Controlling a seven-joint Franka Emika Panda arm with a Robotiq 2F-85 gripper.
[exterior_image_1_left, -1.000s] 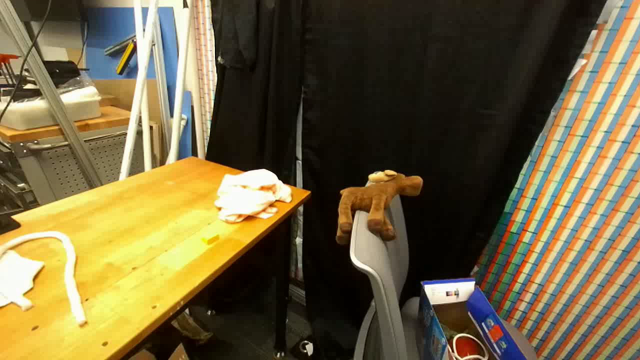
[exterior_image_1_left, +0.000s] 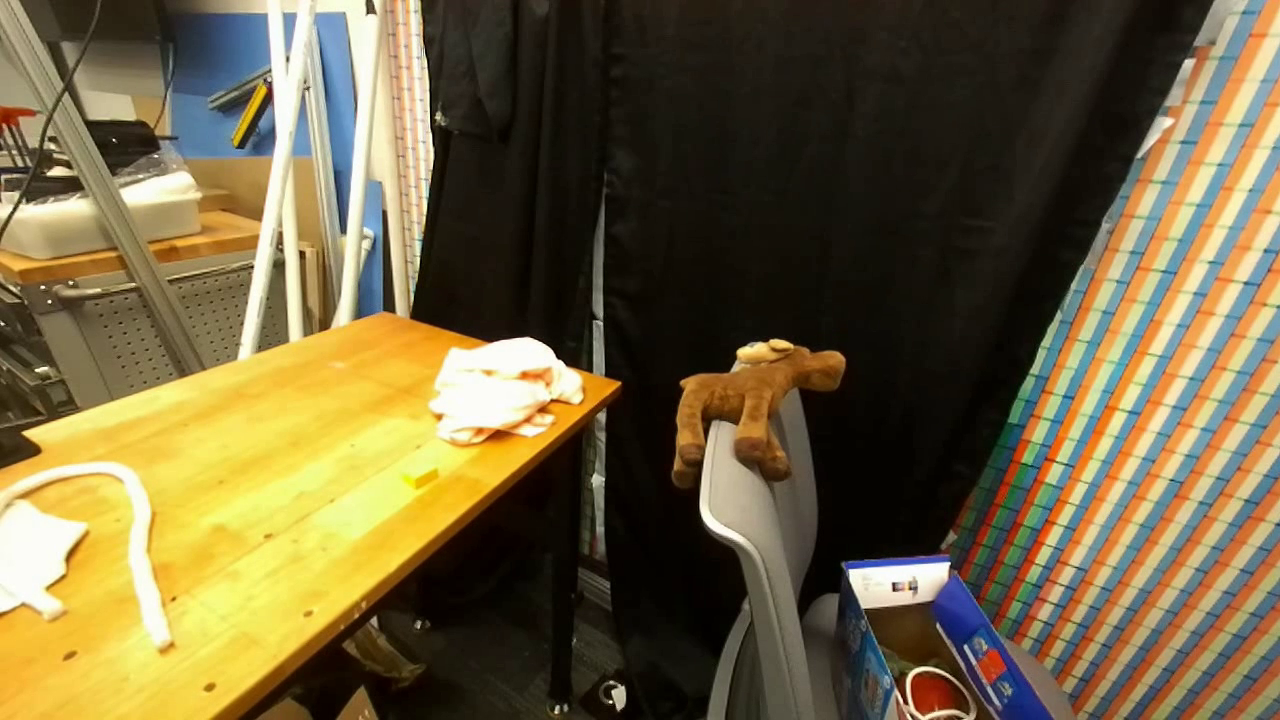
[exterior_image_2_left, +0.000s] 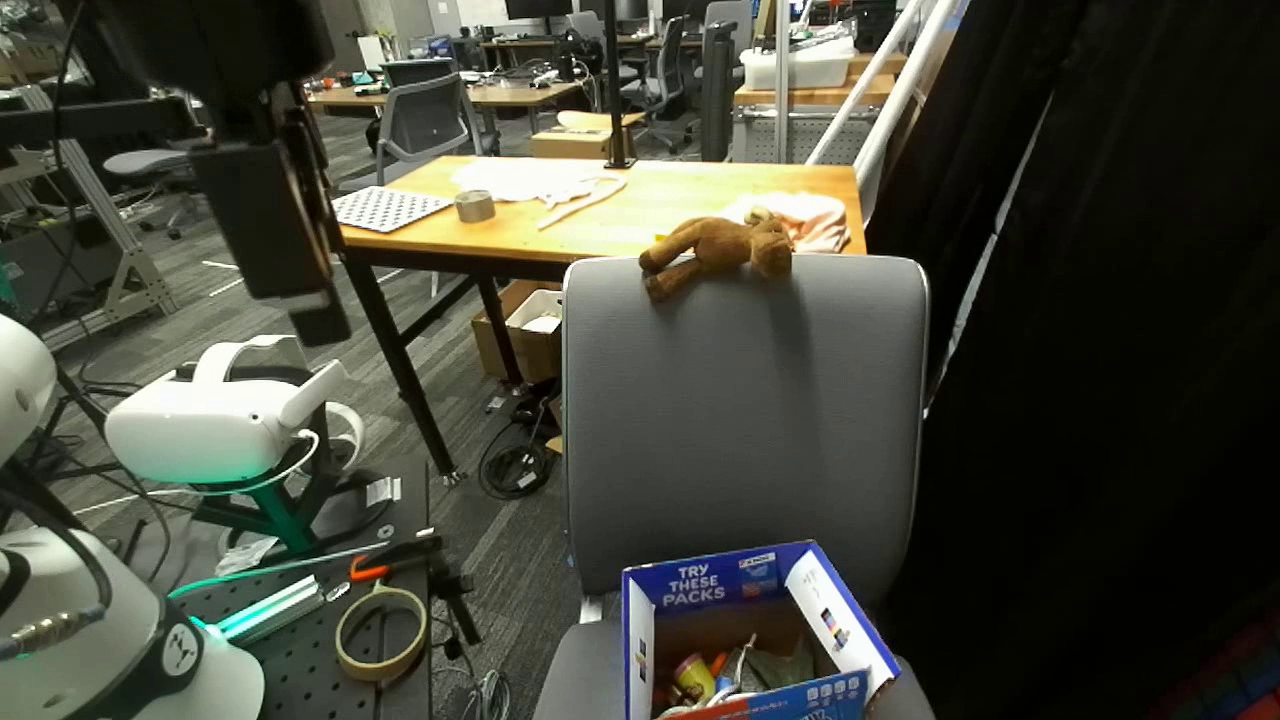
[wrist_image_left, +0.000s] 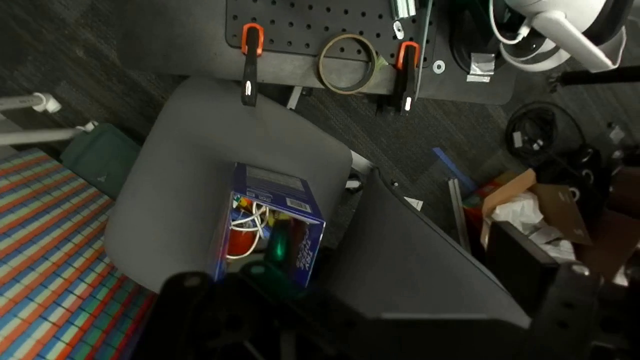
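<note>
A brown plush animal (exterior_image_1_left: 750, 402) with a pale tan patch lies draped over the top edge of the grey chair's backrest (exterior_image_2_left: 744, 408). On the chair seat stands an open blue-and-white box (exterior_image_2_left: 642, 600), with several small items and a looped white cord (wrist_image_left: 258, 225) inside. My gripper looks open in the wrist view, its dark fingers far apart at the bottom, with nothing seen held between them. In exterior view 2 the gripper (exterior_image_2_left: 318, 324) hangs at the upper left, pointing down, well apart from the plush. I cannot make out the plush in the wrist view.
A wooden table (exterior_image_1_left: 276, 420) behind the chair bears a crumpled pale cloth (exterior_image_1_left: 498, 390), a small yellow block (exterior_image_1_left: 420, 476) and a tape roll (exterior_image_2_left: 475, 206). Near my base are a white headset (exterior_image_2_left: 216, 426), a tape ring (exterior_image_2_left: 381, 634) and clamps. Black curtains border one side.
</note>
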